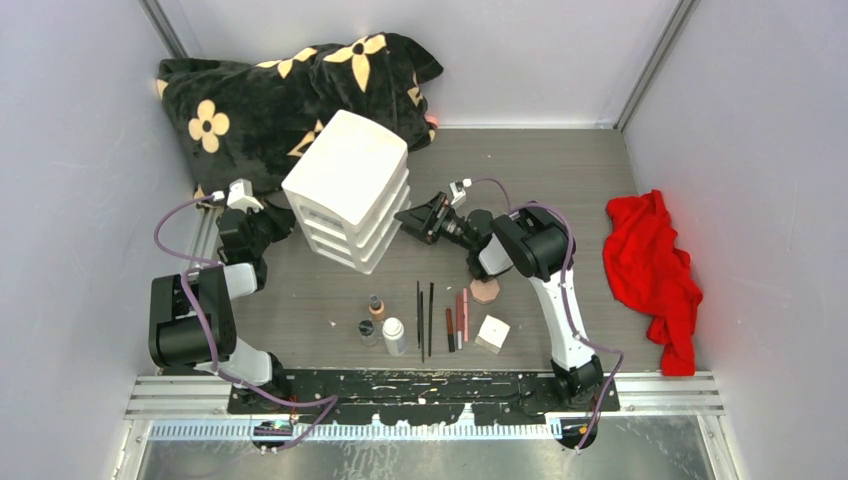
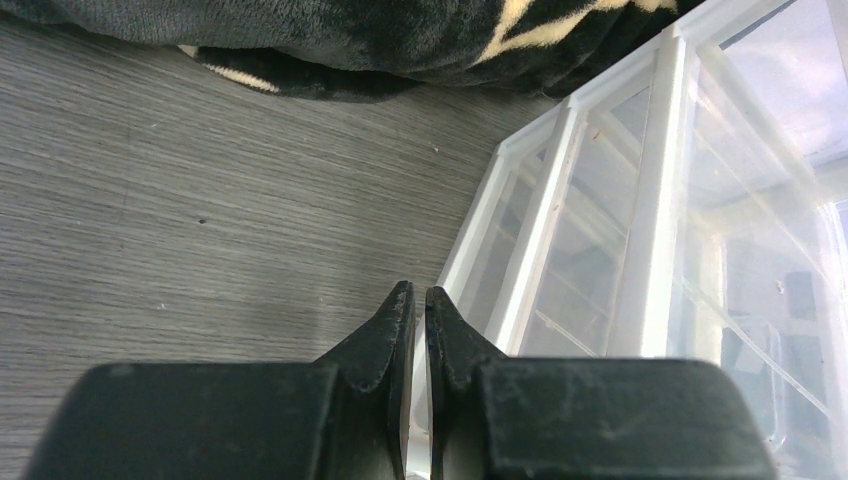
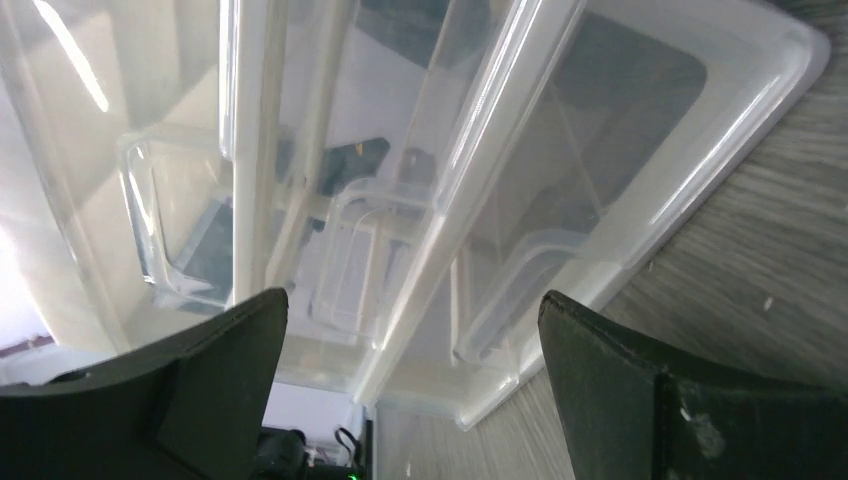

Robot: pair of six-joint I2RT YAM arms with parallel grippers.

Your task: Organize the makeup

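A white multi-drawer organizer [image 1: 345, 165] with clear drawers stands at a slant in the middle back. My left gripper [image 1: 280, 220] is at its left side; in the left wrist view its fingertips [image 2: 420, 298] are nearly together, with no object visible between them. My right gripper [image 1: 415, 222] is open at the organizer's right side, its fingers [image 3: 200, 390] facing the drawer edges. Makeup lies in front: a foundation bottle [image 1: 376, 310], a white bottle [image 1: 395, 336], a small jar [image 1: 367, 334], dark pencils [image 1: 430, 320], lip pencils [image 1: 459, 320], a round compact [image 1: 485, 291] and a square box [image 1: 493, 332].
A dark patterned blanket [image 1: 210, 130] fills the back left behind the organizer. A red cloth [image 1: 645, 260] lies along the right wall. The table [image 1: 530, 160] is clear at the back right.
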